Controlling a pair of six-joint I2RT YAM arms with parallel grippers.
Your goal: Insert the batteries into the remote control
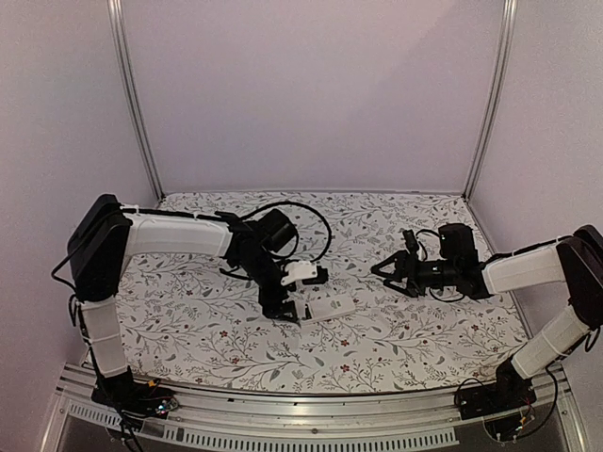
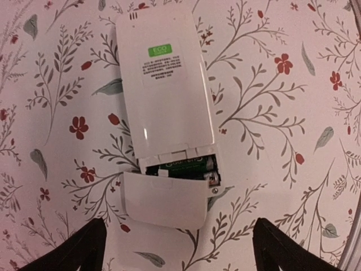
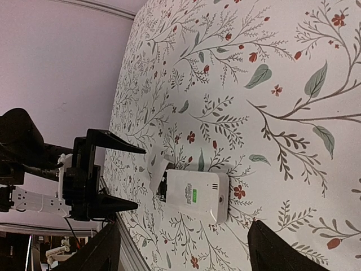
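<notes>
A white remote lies back-up on the floral table, also visible in the right wrist view (image 3: 197,192). At one end its battery compartment shows a green battery (image 2: 183,168). The loose cover (image 2: 164,200) lies against that end, partly over the compartment. My left gripper is open above this end, nothing between its fingers. My right gripper stands open to the right of the remote, empty.
The floral table (image 1: 217,348) is otherwise bare in the visible parts, with free room around the remote. Pale walls enclose it, and a metal rail (image 1: 264,405) runs along the front edge.
</notes>
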